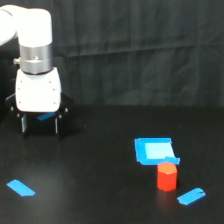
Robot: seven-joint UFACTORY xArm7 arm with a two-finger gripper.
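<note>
The white arm hangs at the far left, its gripper [39, 124] low with two dark fingers standing apart. A blue piece [46, 115] lies behind the fingers, partly hidden. A red hexagonal block [167, 176] sits at the right, just in front of a blue square [142, 150] with a pale centre.
Small blue strips lie on the black table [110, 190], one at front left [20, 187] and one at right [191, 196]. The middle of the table is clear; a dark curtain stands behind.
</note>
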